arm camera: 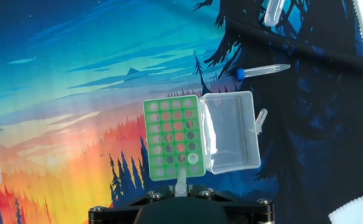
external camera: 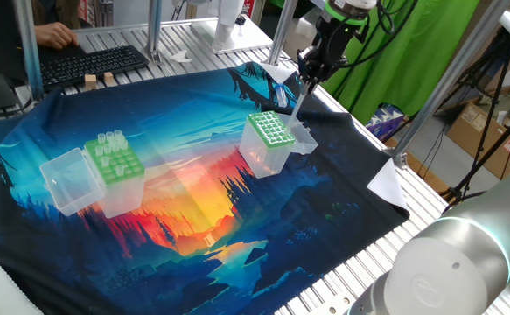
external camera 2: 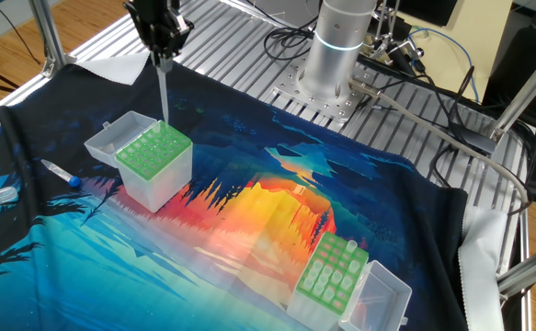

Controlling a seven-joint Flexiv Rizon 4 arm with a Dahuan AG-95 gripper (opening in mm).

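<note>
A long, thin translucent tube (external camera 2: 164, 92) hangs almost upright from my gripper (external camera 2: 162, 59), which is shut on its upper end. In exterior view 2 its lower end is behind the back edge of a green-topped rack box (external camera 2: 155, 154); contact between them cannot be made out. The wrist view shows the held tube (arm camera: 181, 183) by the near edge of that box's green grid (arm camera: 174, 134). Most grid holes look empty; one near corner hole shows a pale round top (arm camera: 193, 158). The box's clear lid (arm camera: 231, 132) lies open at its side.
A second green rack box (external camera: 116, 171), holding several clear tubes, stands across the cloth with its lid (external camera: 69, 182) open. A blue-capped tube (arm camera: 263, 71) lies near the first box. Patterned cloth between the boxes is free.
</note>
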